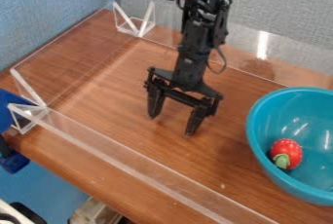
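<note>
My black gripper point(173, 121) hangs over the middle of the wooden table point(124, 145), open, with its two fingers spread wide and nothing visible between them. A blue bowl point(302, 121) stands at the right side of the table with a red strawberry-like object point(286, 154) inside it, to the right of my gripper.
White brackets point(29, 113) and clear strips edge the table. A dark blue object point(12, 158) is beside the left edge, and walls rise behind. The left half of the tabletop is clear.
</note>
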